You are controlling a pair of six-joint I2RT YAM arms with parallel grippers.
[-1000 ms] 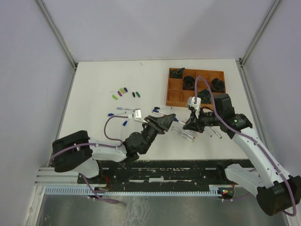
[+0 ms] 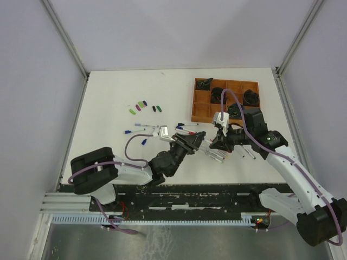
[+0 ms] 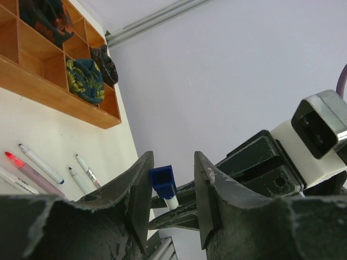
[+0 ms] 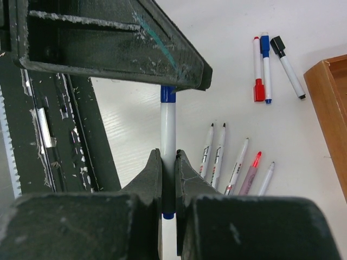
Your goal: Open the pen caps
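Observation:
A white marker (image 4: 168, 130) with blue ends is held roughly level between my grippers, and my right gripper is shut on it. The marker's blue cap (image 3: 162, 179) points sideways in between the spread fingers of my left gripper; it lies close to the left-hand finger, and a gap shows on the other side. One left finger (image 4: 187, 76) hides the top of the cap in the right wrist view. From above, both grippers meet over the table's right half, the left (image 2: 203, 136) facing the right (image 2: 215, 145).
Capped red, blue and black markers (image 4: 293, 76) lie near the wooden organizer (image 2: 201, 111). Several uncapped pens (image 4: 218, 157) lie below the grippers. Loose caps (image 2: 142, 103) and more markers (image 2: 135, 130) are spread at the left. The table's far left is clear.
My left arm has shifted slightly to the right, its gripper coming closer to the right one. My right gripper stays nearly in place, holding the marker.

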